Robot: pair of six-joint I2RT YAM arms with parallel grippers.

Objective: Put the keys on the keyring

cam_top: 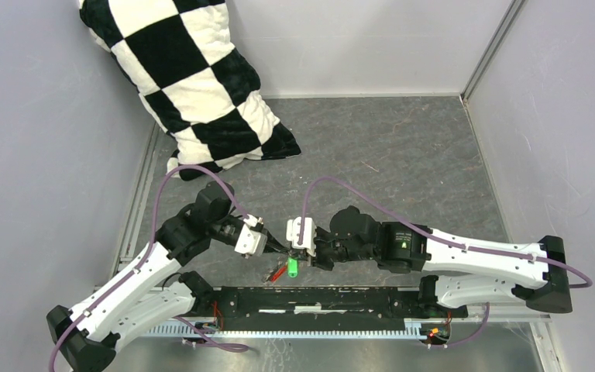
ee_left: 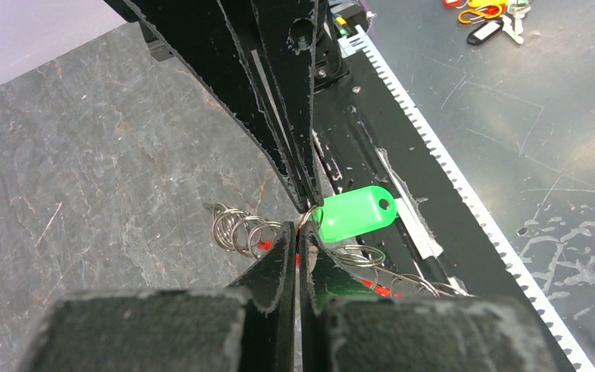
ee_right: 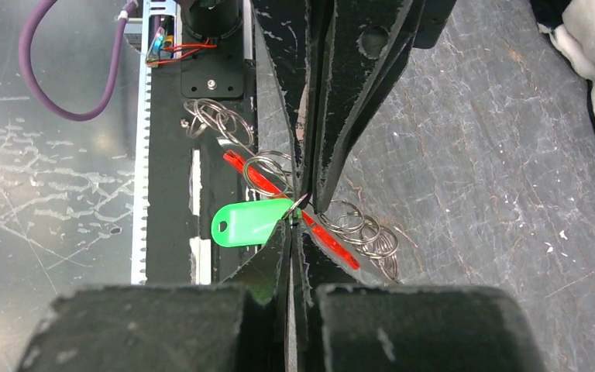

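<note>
A green key tag [ee_left: 358, 212] with a small metal ring [ee_right: 297, 204] hangs where my two grippers meet; in the top view the tag [cam_top: 292, 267] is low at centre. My left gripper is shut on that ring. The right gripper is shut too, its tips at the ring; whether the wire is pinched between them is hard to tell. Metal rings [ee_right: 380, 240] and a red stick-like piece hang below the tips. At the upper right of the left wrist view are keys [ee_left: 515, 22] with a black tag [ee_left: 485, 32].
A black rail [cam_top: 310, 318] with a toothed white edge runs along the front, close below the grippers. A checkered cushion [cam_top: 178, 70] leans at the back left. An orange carabiner clip lies near the keys. Grey floor [cam_top: 403, 155] behind the arms is clear.
</note>
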